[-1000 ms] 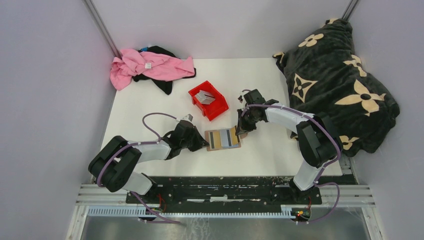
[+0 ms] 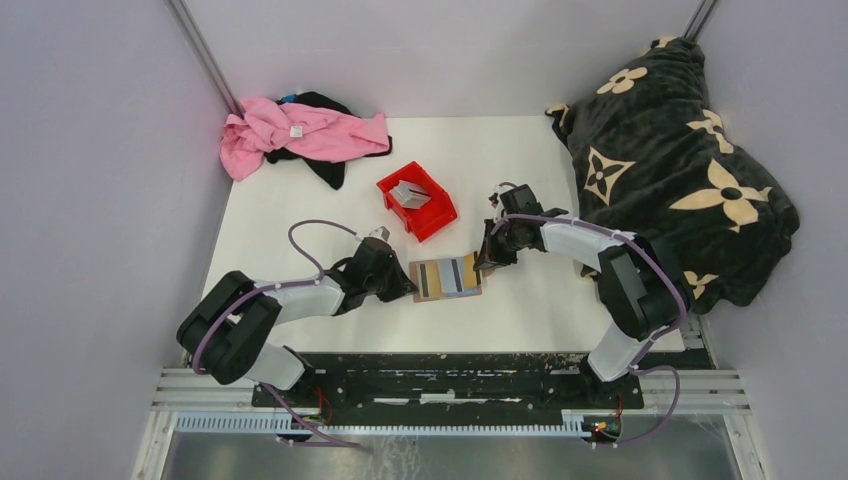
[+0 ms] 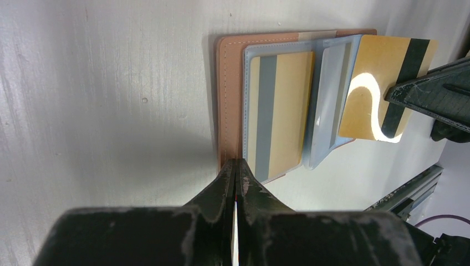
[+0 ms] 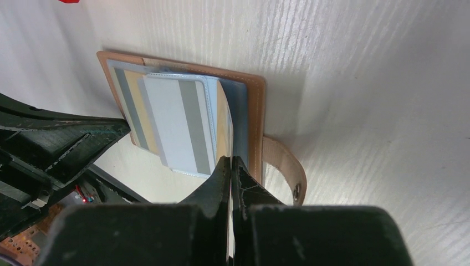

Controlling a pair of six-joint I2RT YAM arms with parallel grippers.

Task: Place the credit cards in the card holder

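A tan card holder [image 2: 447, 297] lies open on the table, its clear sleeves holding a gold-and-grey striped card [image 3: 285, 105] and a white striped card [image 4: 171, 123]. My left gripper is shut on the holder's left edge. At the other end, my right gripper is shut on a gold card with a black stripe [image 3: 382, 83]. Seen nearly edge-on in the right wrist view, this gold card [image 4: 223, 122] tilts up over the rightmost clear sleeve. How far its lower edge is in the sleeve cannot be told.
Behind the holder stands a red tray [image 2: 441, 224] with a white-grey item [image 2: 410, 195] in it. A pink cloth [image 2: 305, 130] lies at the back left, and a dark patterned cushion [image 2: 660, 180] fills the right side. The holder's strap [image 4: 288, 166] sticks out to the right.
My right gripper has shifted slightly to the right at the holder's right end. The left arm and the holder look practically unmoved.
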